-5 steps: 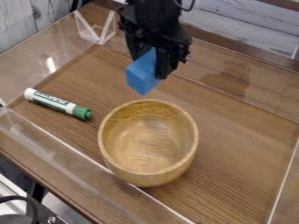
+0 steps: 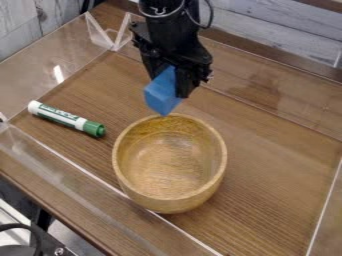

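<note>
My black gripper (image 2: 166, 69) is shut on a blue block (image 2: 163, 92), held in the air just above and behind a round, light tan bowl (image 2: 168, 188). A white and green marker (image 2: 67, 119) lies on the wooden table to the left of the bowl. The fingertips are partly hidden by the arm and the block.
The right part of the wooden table (image 2: 275, 166) is clear. A white wall stands at the top left, and another pale surface runs along the back at top right. A black cable shows at the lower left corner.
My gripper, with the blue block in it, has moved slightly left and down from where it was. The bowl and the marker stay in place.
</note>
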